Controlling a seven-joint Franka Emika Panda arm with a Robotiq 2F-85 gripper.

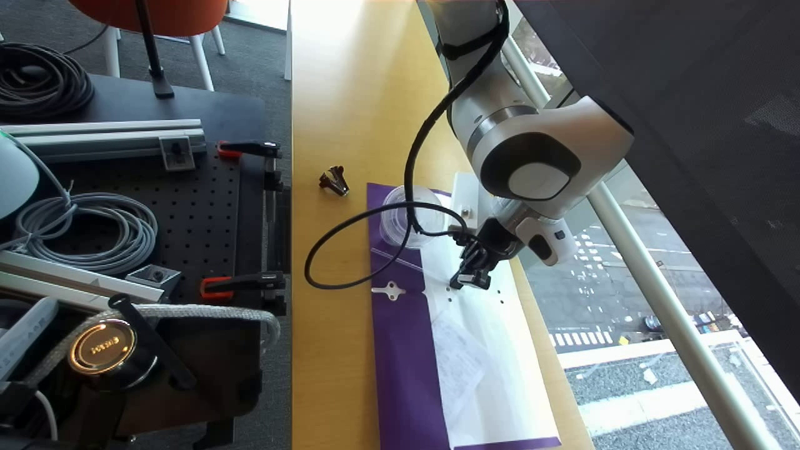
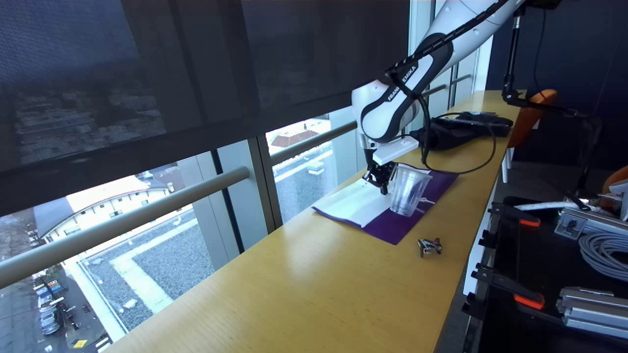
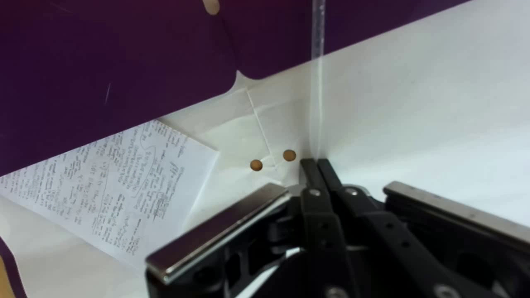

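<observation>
My gripper is shut, its fingertips together over the white inside of a purple folder [image 1: 409, 375]. A thin clear stick [image 3: 318, 34] runs straight from the fingertips, seemingly pinched in the seam between them, and reaches across the purple flap. In exterior view 1 this stick slants left from the gripper [image 1: 470, 285]. A clear plastic cup [image 2: 407, 191] stands on the folder beside the gripper, partly crossed by the black cable in exterior view 1.
A handwritten sheet [image 3: 114, 188] lies inside the folder. On the bare wooden table [image 2: 306, 282] sits a small staple remover [image 1: 334, 180]. The window rail [image 1: 660, 300] runs close along the arm's side. A loop of black cable [image 1: 307, 262] hangs over the folder's flap.
</observation>
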